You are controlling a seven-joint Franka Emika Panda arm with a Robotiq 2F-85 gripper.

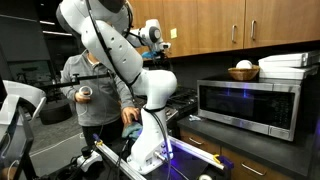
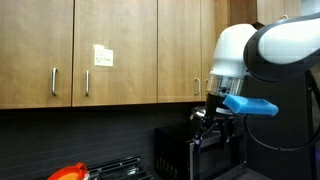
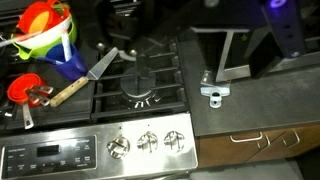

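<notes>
High in front of the wall cabinets hangs my gripper, well above the counter; it also shows near the cabinets in exterior view 1. Dark, blurred gripper parts fill the upper part of the wrist view, and the fingers are apart. Below lies the stove top, with a round burner and a wooden-handled spatula. To its left are a blue cup, a green bowl and red measuring cups. A small metal piece lies right of the burner.
A silver microwave stands on the right counter, with a basket and white containers on top. Wooden cabinets line the wall above. The dark counter right of the stove has bare room.
</notes>
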